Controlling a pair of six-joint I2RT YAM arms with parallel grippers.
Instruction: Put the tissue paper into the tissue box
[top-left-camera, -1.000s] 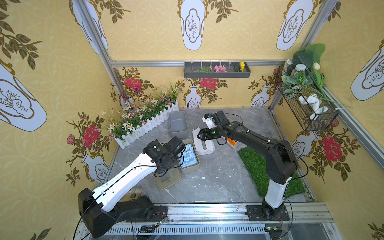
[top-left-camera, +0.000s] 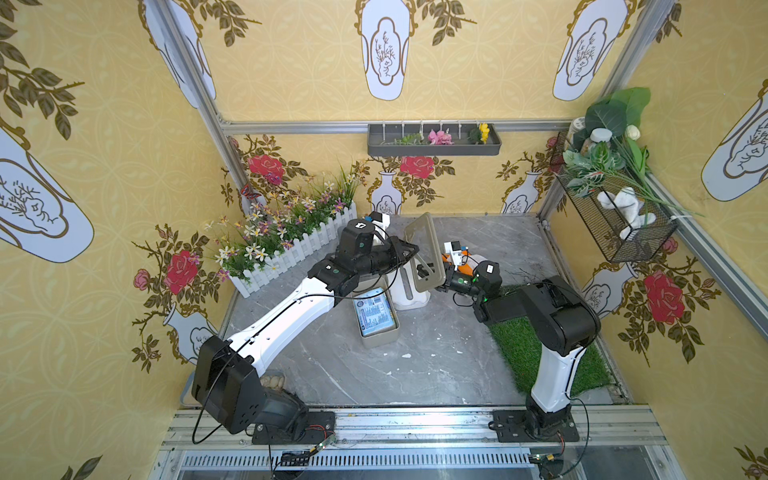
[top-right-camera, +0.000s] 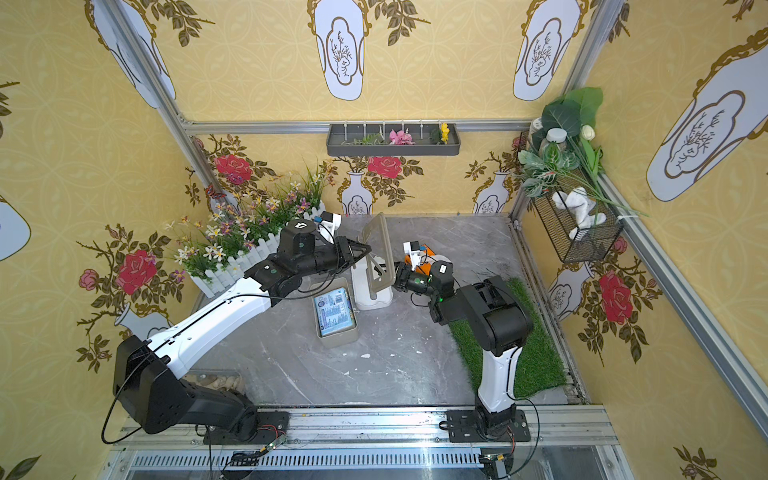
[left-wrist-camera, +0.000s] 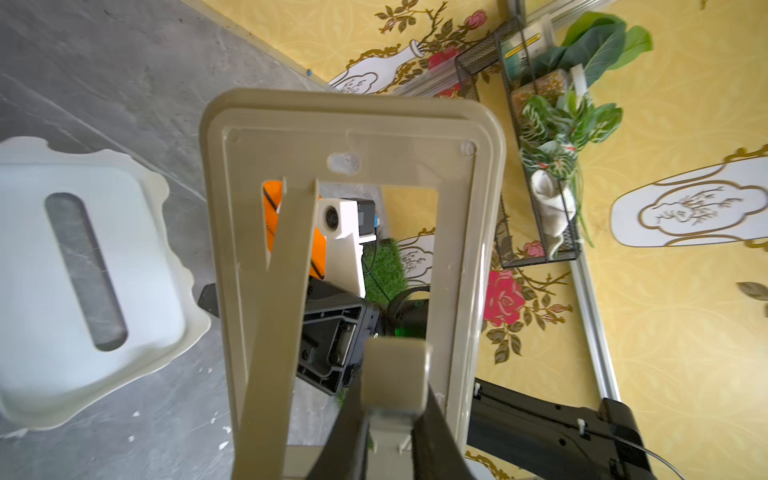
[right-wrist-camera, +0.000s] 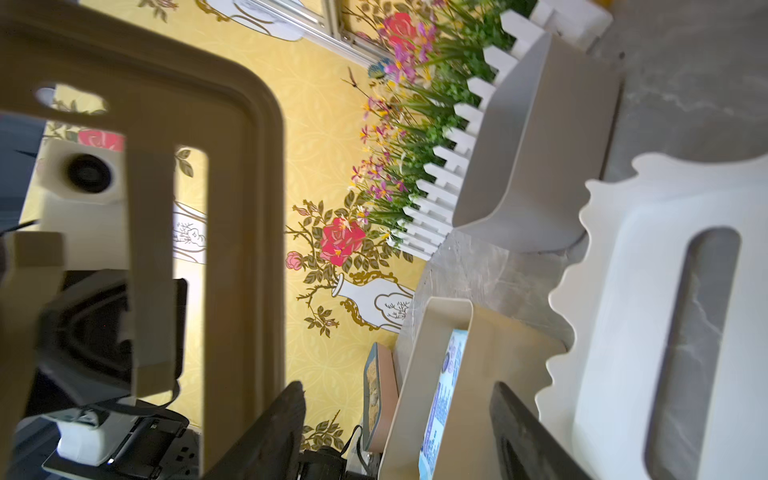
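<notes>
Raised on edge above the table, the beige lid has my left gripper shut on its edge, and its slotted opening shows in the left wrist view. My right gripper stands open close to the lid's other side, nothing between its fingers. The beige tissue box sits open on the table, with the blue-and-white tissue pack lying inside it. In the top views, the left arm covers part of the box's far end.
A white slotted board with wavy edges lies right of the box. Behind the box is a grey bin, near the white fence with flowers. An orange item sits behind the right gripper. The front table is clear.
The lid has come up from the table at the box's front left, carried rightward and backward by my left gripper. The right gripper has moved slightly right, now beside the lid.
</notes>
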